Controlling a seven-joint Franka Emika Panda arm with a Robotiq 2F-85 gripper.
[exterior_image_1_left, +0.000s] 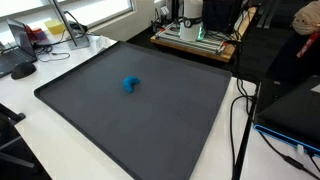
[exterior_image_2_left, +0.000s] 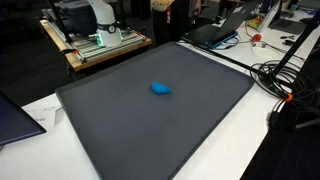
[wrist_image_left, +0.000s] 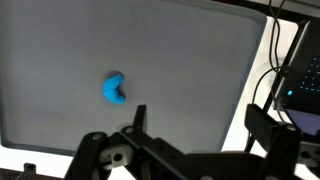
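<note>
A small curved blue object lies alone on the large dark grey board. It shows as a crescent in the wrist view, where the blue object is left of centre. In the other exterior view the blue object rests in the far half of the board. My gripper is open, its two black fingers spread wide with nothing between them. It hangs well above the board, and the blue object is up and to the left of it in the wrist view. Neither exterior view shows the gripper.
The dark board is otherwise bare and takes up most of the white table. Black cables run along one side, near a laptop at the edge. A wooden stand with a robot base is beyond the board.
</note>
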